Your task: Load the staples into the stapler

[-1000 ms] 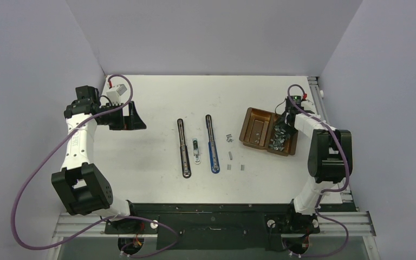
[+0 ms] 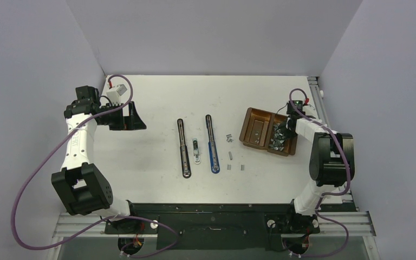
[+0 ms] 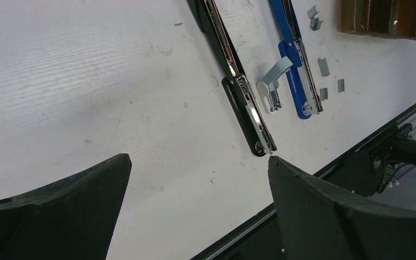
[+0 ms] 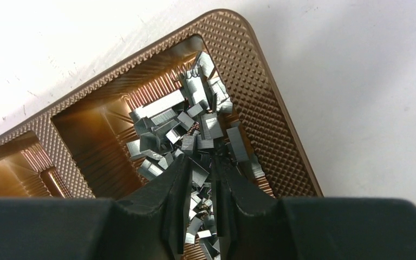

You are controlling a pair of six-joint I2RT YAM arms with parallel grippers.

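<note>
A black stapler, a small white stapler and a blue stapler lie upright-lengthwise on the table. A brown two-compartment box sits at the right; its right compartment holds many staple strips. My right gripper is down over those staples, fingertips among them with a narrow gap; whether anything is pinched there is unclear. My left gripper is open above the left of the table, nothing between its fingers.
Several loose staple strips lie between the blue stapler and the box. The table's left and back areas are bare. Grey walls border the sides and back.
My right gripper and wrist have shifted slightly toward the front over the box's staple compartment. The left arm and the staplers are unchanged.
</note>
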